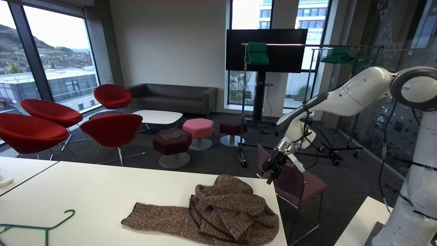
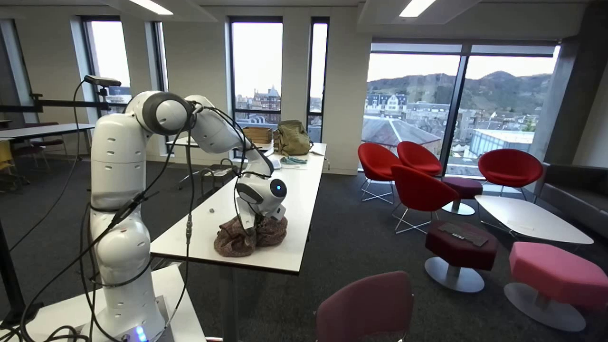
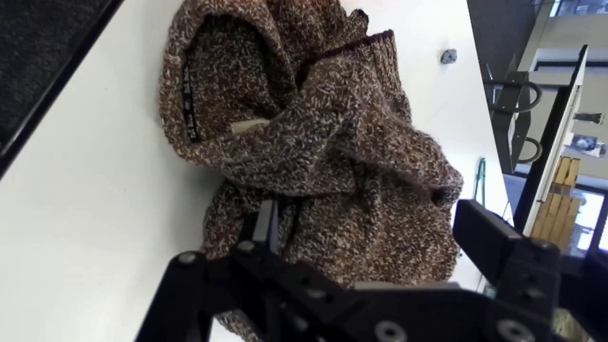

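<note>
A brown knitted garment (image 1: 237, 209) lies crumpled near the table's right end, one sleeve (image 1: 157, 217) stretched out to the left. In the wrist view the garment (image 3: 353, 148) fills the middle, its collar opening with a dark label strip showing at upper left. My gripper (image 1: 264, 178) is tilted at the table's edge, above and just beyond the garment. Its fingers (image 3: 266, 225) stand wide apart with nothing gripped. In exterior view 2 the fingers are hidden behind the wrist. A green hanger (image 1: 45, 227) lies flat at the table's left front.
A purple chair (image 1: 299, 180) stands close by the table's end, below my arm. The white table (image 1: 102, 184) is bare between hanger and sleeve. A small grey lump (image 3: 448, 56) rests on the tabletop. Clothes rails with green hangers (image 1: 257, 53) stand behind.
</note>
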